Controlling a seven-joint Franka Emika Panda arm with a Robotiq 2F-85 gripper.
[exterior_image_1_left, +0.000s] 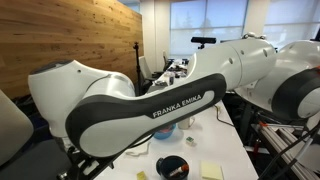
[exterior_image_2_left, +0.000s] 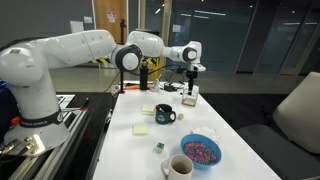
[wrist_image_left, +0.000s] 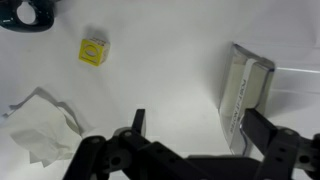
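Observation:
My gripper is open over the white table, its dark fingers wide apart with nothing between them. In the wrist view a pale, dark-edged box-like object lies beside the right finger; I cannot tell whether they touch. A small yellow block sits at upper left, a crumpled white cloth at lower left, and part of a dark mug in the corner. In exterior view 2 the gripper hangs at the table's far end. The arm hides it in exterior view 1.
Nearer in exterior view 2 stand a dark mug, a blue bowl with small pieces inside, a pale mug and a small green block. Yellow notes lie at left. A pale grey chair stands at the right edge.

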